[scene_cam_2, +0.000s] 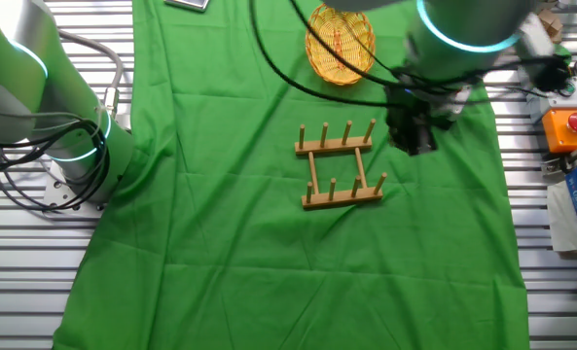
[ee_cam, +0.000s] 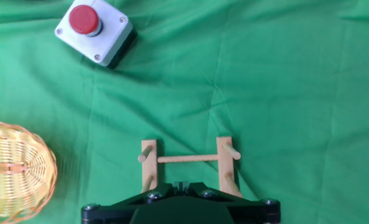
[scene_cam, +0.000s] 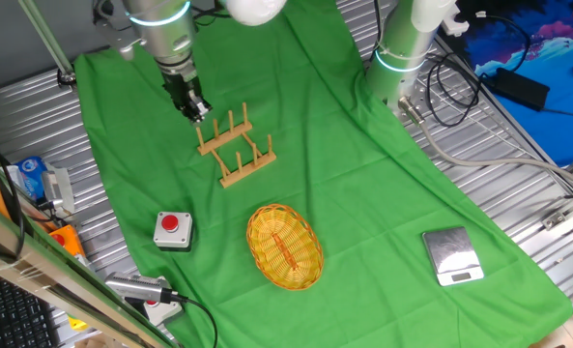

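A wooden rack with upright pegs stands on the green cloth. My gripper hangs above the cloth beside the rack's far-left end, apart from it. In the wrist view the gripper appears shut, its tips meeting at the middle with nothing visible between them. It covers the near part of the rack. An empty oval wicker basket lies in front of the rack. In the second exterior view the gripper is blurred, to the right of the rack.
A box with a red button sits left of the basket. A small scale lies at the right. The robot's base stands at the back right. Open green cloth lies between the basket and the scale.
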